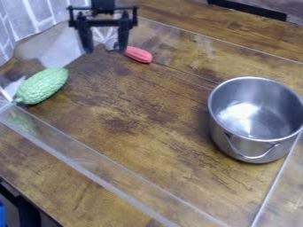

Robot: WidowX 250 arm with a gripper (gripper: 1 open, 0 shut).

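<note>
My gripper [103, 35] hangs at the top of the view, left of centre, blurred, with its fingers pointing down; whether they are open or shut is unclear. Below and left of it, a green bumpy vegetable-like object [42, 85] lies on the wooden surface. A pink oblong object [138, 54] lies just right of and below the gripper. A steel pot [254, 121] with a handle stands at the right and looks empty.
Clear panels [112, 173] border the wooden work area [142, 106]. The middle of the surface is bare. A white, crumpled-looking backing stands at the upper left.
</note>
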